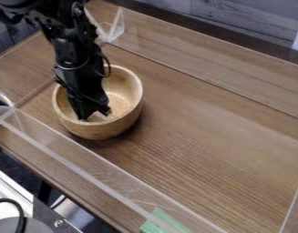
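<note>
A tan round bowl (pixel 123 121) sits on the wooden table at the left of the view. My black gripper (pixel 95 107) reaches down from the top left into it, its tip low inside near the left-front part. The gripper looks shut; whether anything small is between its fingertips is hidden against the bowl's interior.
The wooden table (pixel 212 146) is clear to the right. Transparent plastic edges run along the front left and upper left. A pale green piece (pixel 161 221) lies at the bottom edge, and a dark cable (pixel 11 209) at the lower left.
</note>
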